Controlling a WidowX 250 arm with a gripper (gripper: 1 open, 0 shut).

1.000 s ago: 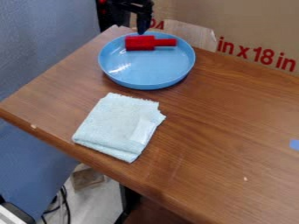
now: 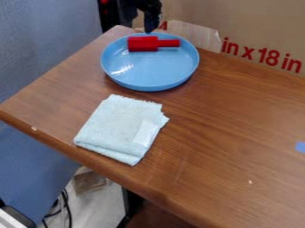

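Observation:
A red cylindrical object (image 2: pixel 152 44) lies across the back half of a round blue plate (image 2: pixel 149 74) near the table's back left. The black gripper (image 2: pixel 148 27) is at the top edge of the view, above and behind the red object, small and dark; whether its fingers are open or shut cannot be made out. A folded pale blue cloth (image 2: pixel 120 126) lies on the table nearer the front.
The wooden table (image 2: pixel 229 134) is clear through the middle and right, apart from a small blue patch (image 2: pixel 300 146) at the right edge. A cardboard panel (image 2: pixel 261 36) stands behind it. The table's left edge drops to a floor with cables.
The gripper has shifted slightly at the top of the view, above the plate. The red object, plate and cloth look unchanged.

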